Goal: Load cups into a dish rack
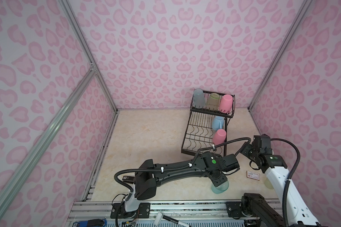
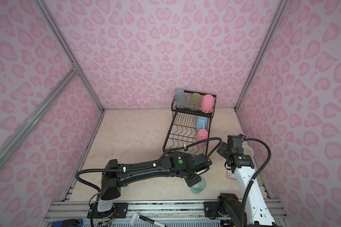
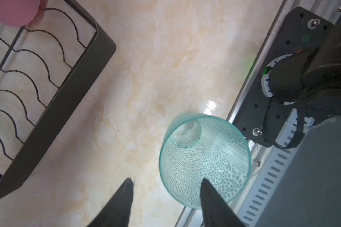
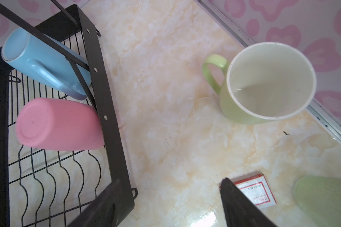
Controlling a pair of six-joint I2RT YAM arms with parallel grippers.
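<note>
A clear teal cup (image 3: 204,162) stands upright near the table's front edge. My left gripper is over it, fingers spread apart, one fingertip overlapping the cup's rim in the left wrist view; nothing is between them. In the right wrist view my right gripper is also open and empty, above bare table beside the rack. A pale green mug (image 4: 267,83) with a white inside stands ahead of it, handle toward the rack. Part of another green cup (image 4: 325,196) shows at the lower right. The black dish rack (image 1: 184,141) has two levels.
Upper level: a grey-blue cup (image 1: 199,99), an olive cup (image 1: 213,101) and a pink cup (image 1: 226,103). Lower level: a blue mug (image 4: 49,62) and a pink cup (image 4: 60,124), both bottom-up. A small red-and-white box (image 4: 255,191) lies on the table. The table's left side is clear.
</note>
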